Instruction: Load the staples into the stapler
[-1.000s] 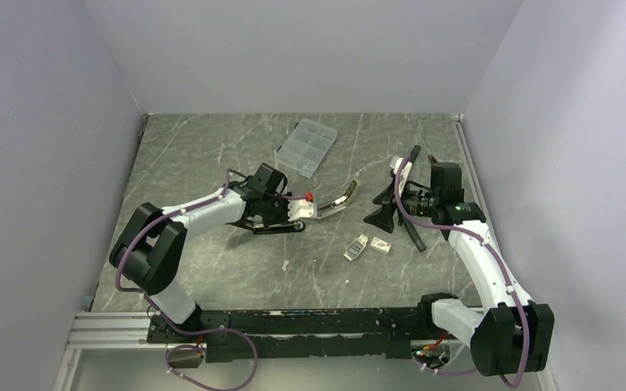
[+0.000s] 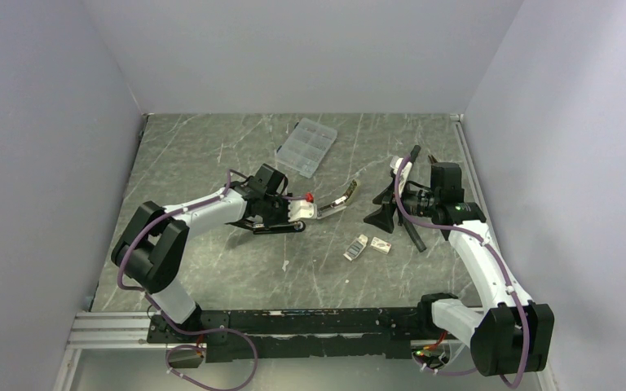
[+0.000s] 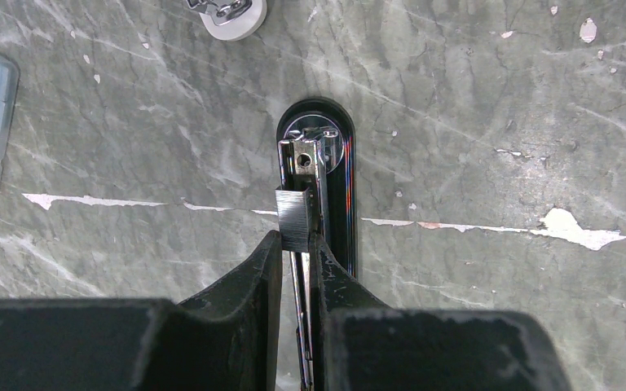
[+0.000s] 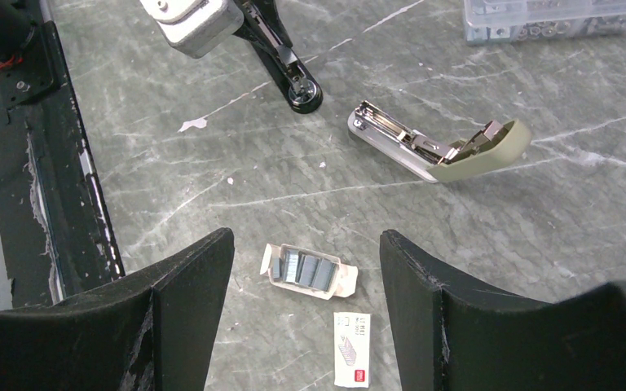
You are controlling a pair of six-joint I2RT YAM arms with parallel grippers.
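The black stapler [image 3: 342, 204] lies opened on the table, its metal channel [image 3: 303, 151] showing in the left wrist view. A grey staple strip [image 3: 293, 218] sits over that channel, its lower end between the fingertips of my left gripper. The fingers stand close along both sides of the strip; whether they grip it is unclear. How deep the strip sits in the channel cannot be made out. My right gripper is open and empty, above the table short of the opened box of staples [image 4: 306, 270].
An olive-and-white stapler [image 4: 436, 151] lies opened to the right of the black one. Beside the staple box is a small white box [image 4: 351, 349]. A clear compartment case [image 2: 306, 147] stands at the back. The table's front middle is mostly free.
The left arm has shifted very slightly over the black stapler. The right arm and the objects on the table stay where they were.
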